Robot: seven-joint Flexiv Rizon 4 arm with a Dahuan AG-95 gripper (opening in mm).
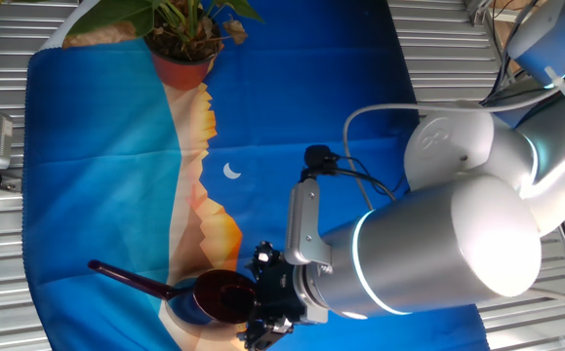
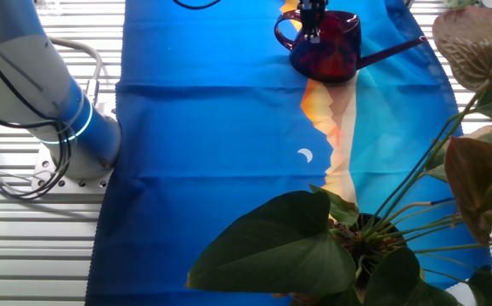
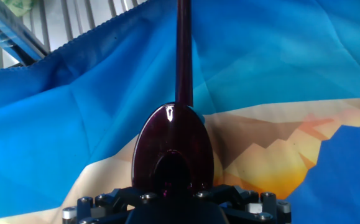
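Note:
A dark red, glossy watering can (image 2: pixel 330 49) with a long spout stands upright on the printed cloth. From above, in exterior view 1, its body (image 1: pixel 225 294) lies directly in front of my gripper (image 1: pixel 261 296), the spout pointing away to the left. My gripper is open in the wrist view, its fingers (image 3: pixel 254 208) spread wide to either side of the near end of the can. The can's handle (image 2: pixel 285 32) shows in exterior view 2, with a dark finger (image 2: pixel 313 25) in front of the can. Contact with the handle cannot be made out.
A potted plant (image 1: pixel 182 70) stands at the cloth's far end, its broad leaves (image 2: pixel 271 246) filling the front of exterior view 2. The middle of the blue cloth (image 2: pixel 212 127) is clear. A loose cable (image 1: pixel 380 107) loops beside the arm.

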